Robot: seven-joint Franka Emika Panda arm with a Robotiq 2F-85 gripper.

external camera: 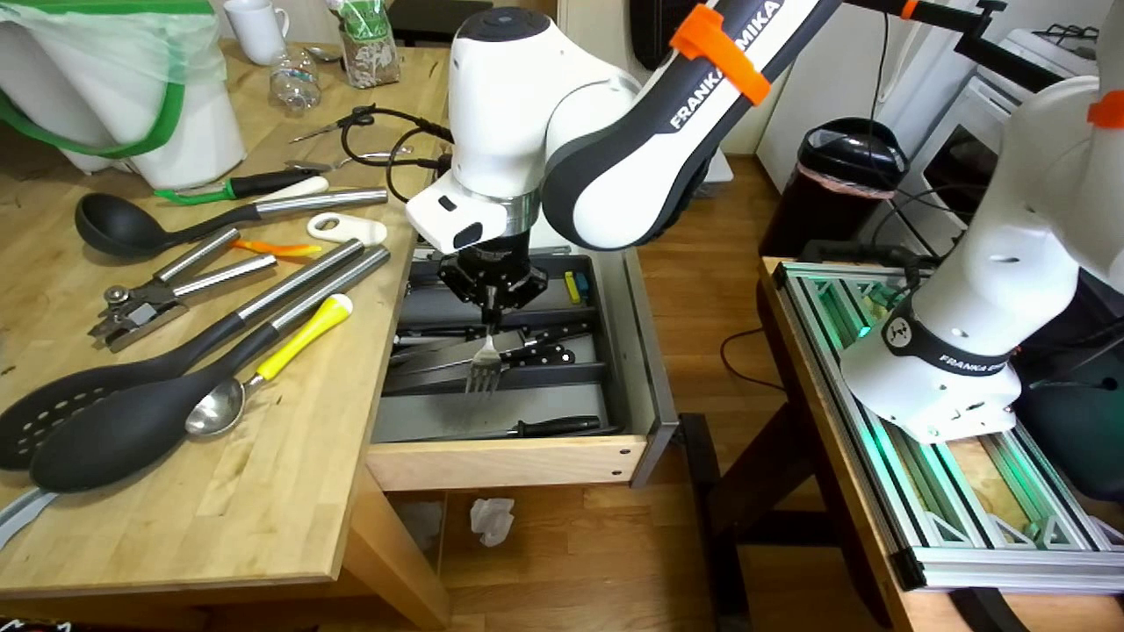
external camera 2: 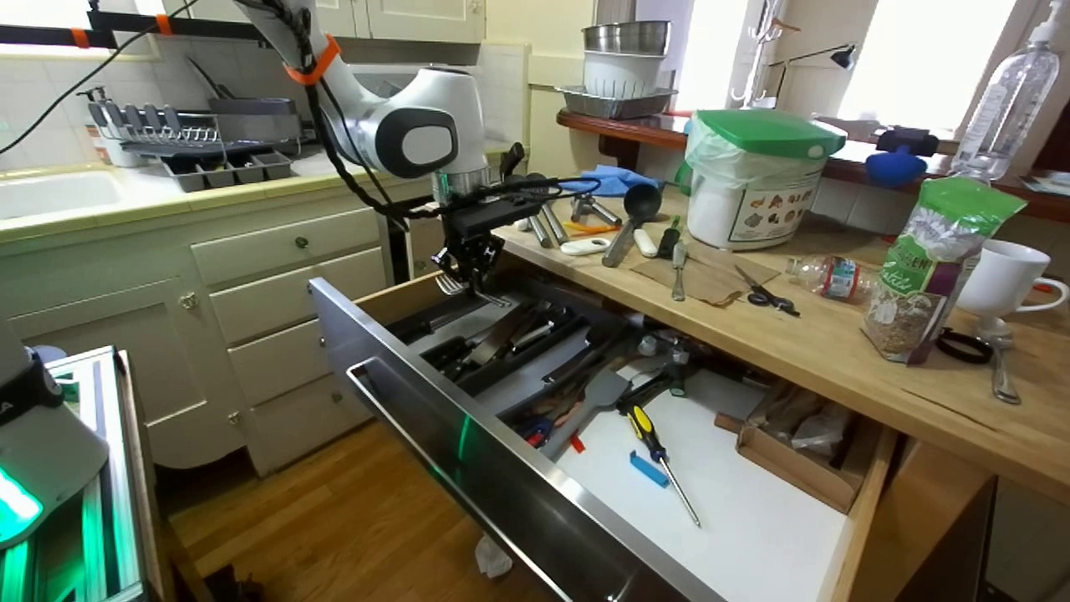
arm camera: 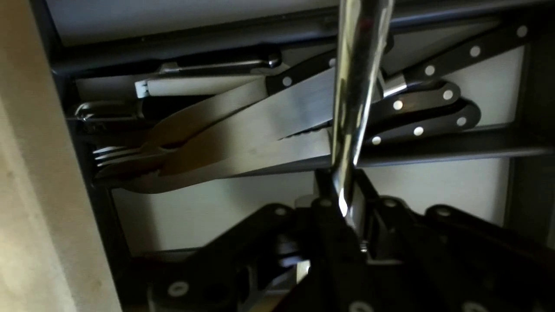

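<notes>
A metal fork [external camera: 485,367] is held by my gripper [external camera: 492,312], tines away from the hand, above the open drawer [external camera: 506,465]. In the wrist view the gripper is shut on the fork's shiny handle [arm camera: 359,83]; the handle crosses in front of several knives [arm camera: 260,125]. The tines [external camera 2: 448,285] show beside the hand in exterior view 2, over the far end of the drawer. From exterior view 1 the fork appears over the knife compartment and the edge of the one nearer the camera, apparently clear of the drawer floor.
Black dividers [arm camera: 452,151] split the drawer; a black-handled knife [external camera: 558,426] lies in the nearest compartment. A screwdriver [external camera 2: 647,431] lies in its other, open section. The wooden counter [external camera: 284,463] beside the drawer carries large spoons, a ladle [external camera: 121,226] and other utensils.
</notes>
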